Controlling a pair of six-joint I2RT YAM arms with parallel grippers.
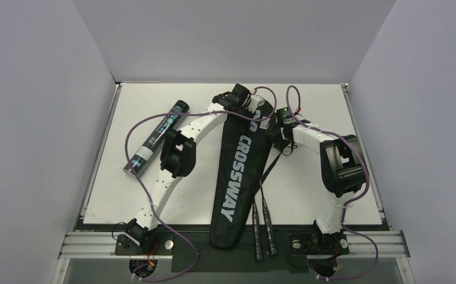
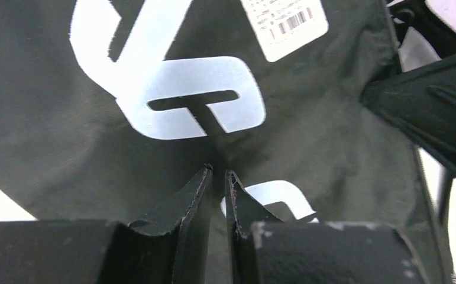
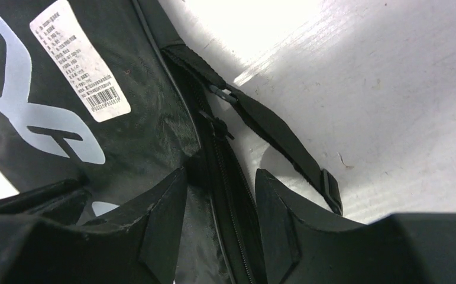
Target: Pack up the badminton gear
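Observation:
The long black racket bag (image 1: pixel 231 183) lies on the white table, lettered side up. Over its upper end, my left gripper points down with a narrow gap between its fingertips and nothing held. At the bag's right edge, my right gripper is open above the zipper (image 3: pixel 228 195), one finger on either side of that edge strip. A strap (image 3: pixel 278 130) hangs off the bag's side. Two rackets show only handles (image 1: pixel 256 236) and thin shafts beside the bag's lower right; their heads are hidden. A dark shuttlecock tube (image 1: pixel 151 145) rests at the left.
The two grippers are close together over the bag's upper end; the other arm's dark finger (image 2: pixel 426 103) enters the left wrist view. Bare table (image 1: pixel 308 192) shows to the right. Bag and handles overhang the front edge.

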